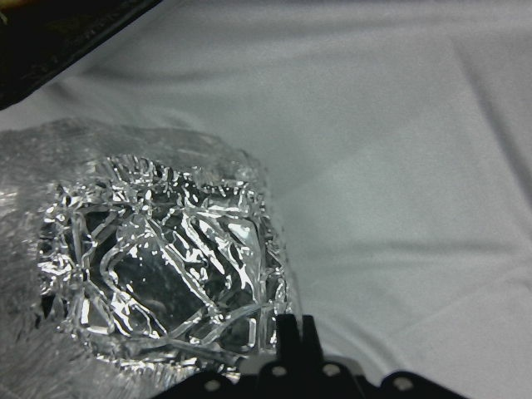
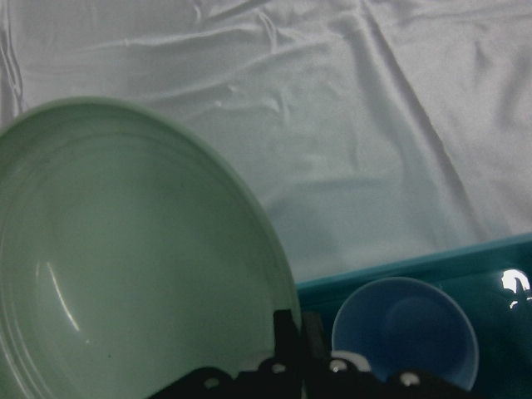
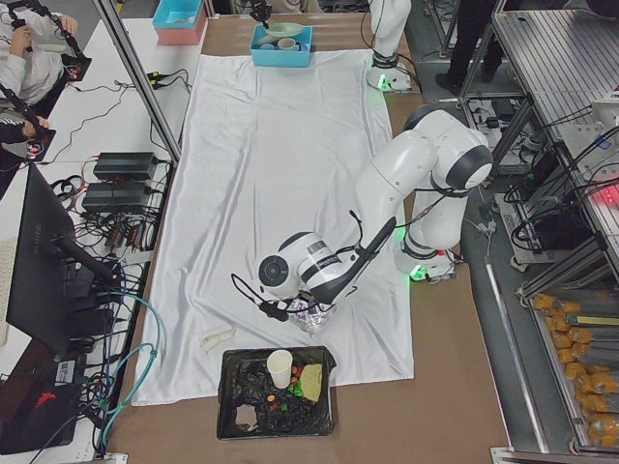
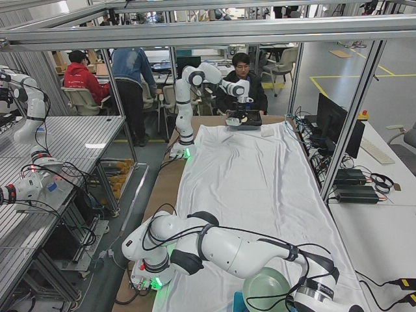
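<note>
In the left wrist view a clear, shiny plastic package (image 1: 158, 258) fills the lower left, its right edge at the fingertips of my left gripper; it also shows as a crinkled silvery piece (image 3: 314, 319) in the camera left view. Whether those fingers grip it is unclear. In the right wrist view a green plate (image 2: 133, 241) has its rim at the fingertips of my right gripper, over a teal tray (image 2: 507, 332) holding a blue cup (image 2: 403, 324). Those fingers appear shut on the rim.
A black lined bin (image 3: 227, 401) with a white cup (image 3: 280, 367) and small items sits at the near edge. A pale thin piece (image 3: 217, 338) lies left of it. The middle of the white cloth (image 3: 261, 164) is clear.
</note>
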